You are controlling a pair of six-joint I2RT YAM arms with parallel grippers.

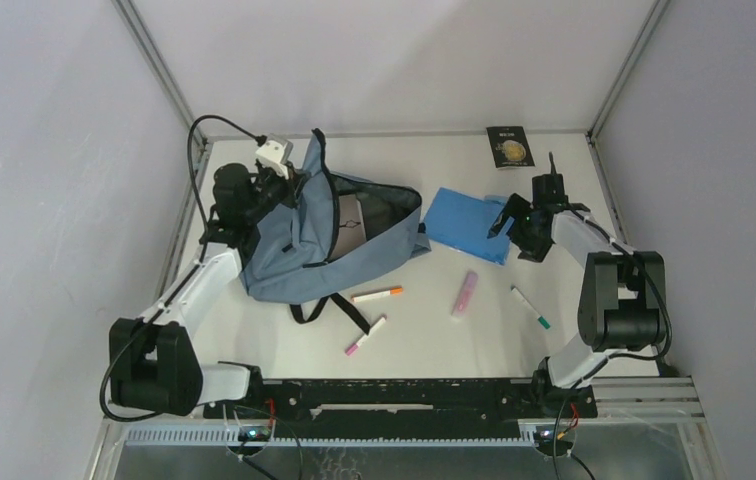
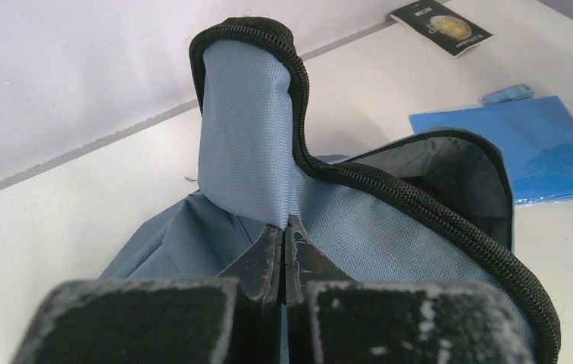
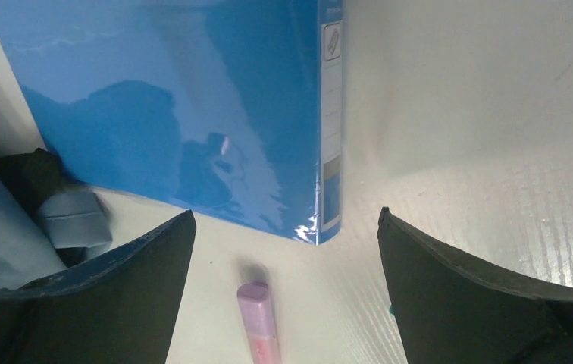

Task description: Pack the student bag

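Observation:
The blue-grey bag (image 1: 364, 255) lies open on the left half of the table, a tan item (image 1: 349, 220) inside. My left gripper is shut on the bag's fabric edge (image 2: 242, 129), lifting it upright. My right gripper is open above the right end of the glossy blue folder (image 3: 185, 106), nothing between its fingers. A black booklet (image 1: 510, 147) lies at the back right. A pink item (image 1: 464, 295) and several markers (image 1: 377, 294) lie at the front.
Side walls and a back wall (image 1: 394, 70) enclose the table. Bare table (image 1: 424, 345) shows around the pens.

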